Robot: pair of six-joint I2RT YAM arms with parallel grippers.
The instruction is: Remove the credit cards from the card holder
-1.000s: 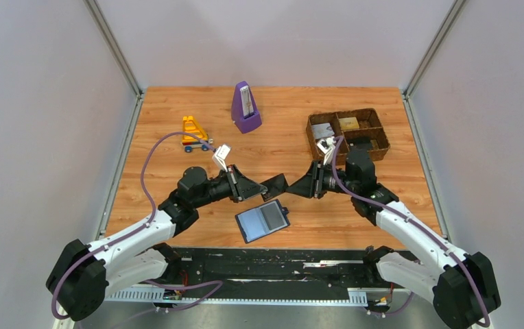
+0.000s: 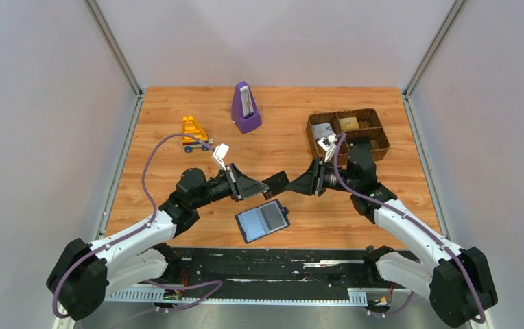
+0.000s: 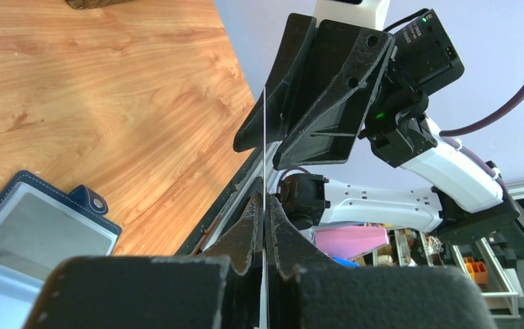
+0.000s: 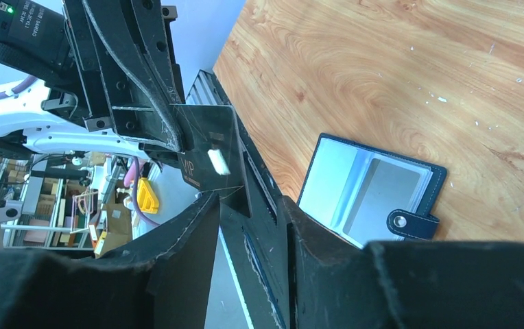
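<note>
A dark card, printed "VIP" in the right wrist view, is held upright by my left gripper; the left wrist view shows it edge-on between the shut fingers. My right gripper faces it from the right, its fingertips parted, close to the card's right part; whether they touch cannot be told. The open card holder lies on the table below, clear sleeves showing and a snap strap at its edge.
A brown divided basket stands at back right, a purple metronome at back centre, a yellow toy at back left. The table's front edge is just below the holder; bare wood surrounds it.
My right gripper has shifted very slightly upward in the top view. The left gripper, the card and the holder look unchanged.
</note>
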